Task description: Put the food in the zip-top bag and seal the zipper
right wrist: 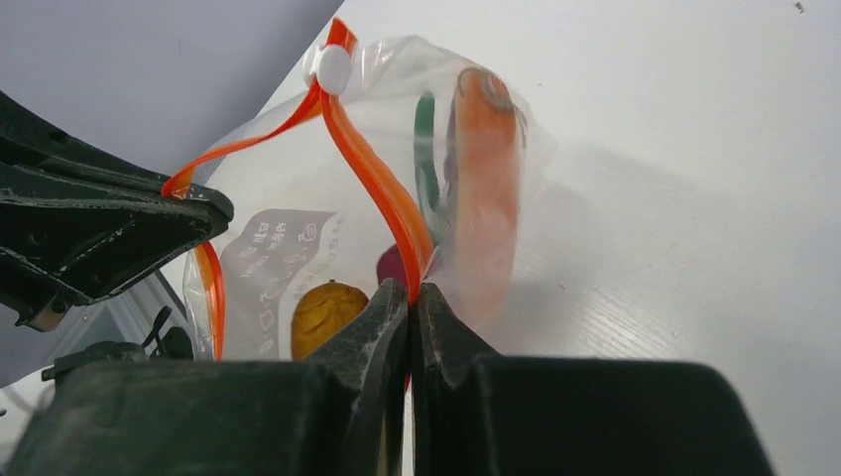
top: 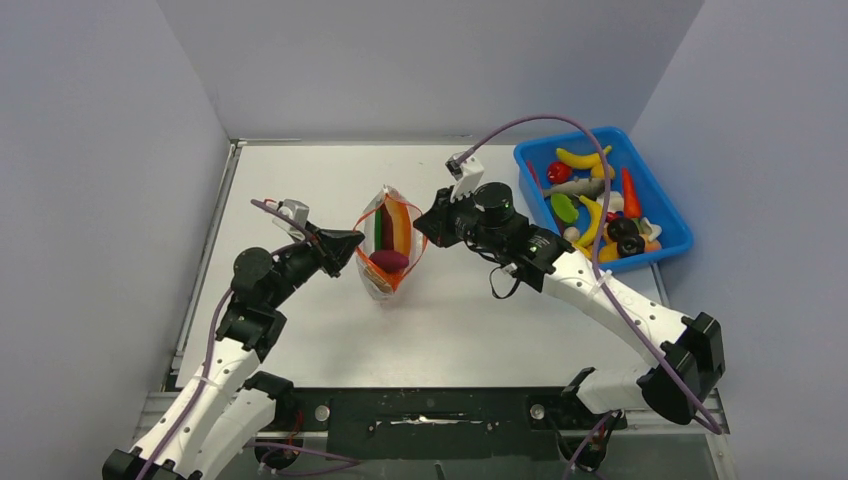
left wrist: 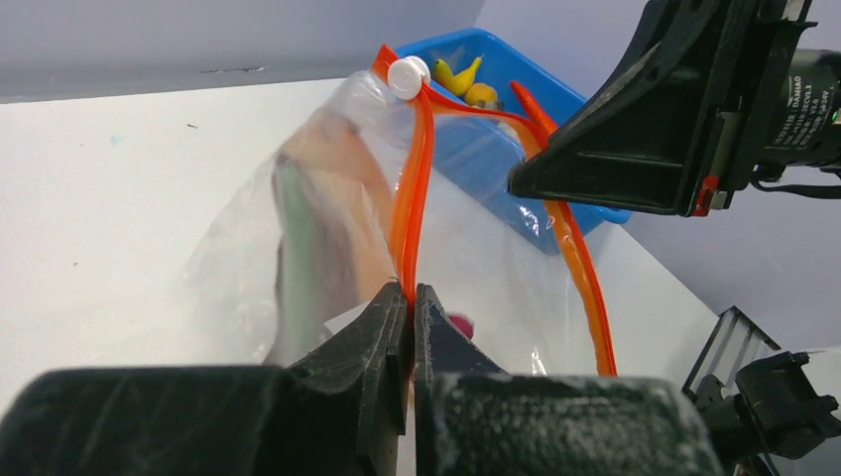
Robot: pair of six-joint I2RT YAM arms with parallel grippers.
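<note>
The clear zip top bag (top: 372, 278), with an orange rim, hangs mouth-up between my two grippers, its mouth spread wide. Toy food shows inside it: an orange-brown long piece (top: 398, 228), a dark red piece (top: 389, 261) and a yellow-brown round piece (right wrist: 327, 315). My left gripper is shut on one side of the orange rim. On the opposite side, my right gripper is shut on the rim too. A white slider (left wrist: 408, 76) sits at the far corner of the zipper, where the two orange strips meet.
A blue bin (top: 683, 237) full of toy fruit and vegetables stands at the back right, behind the right arm. White table (top: 310, 350) lies bare around the bag. Grey walls close off the left, back and right.
</note>
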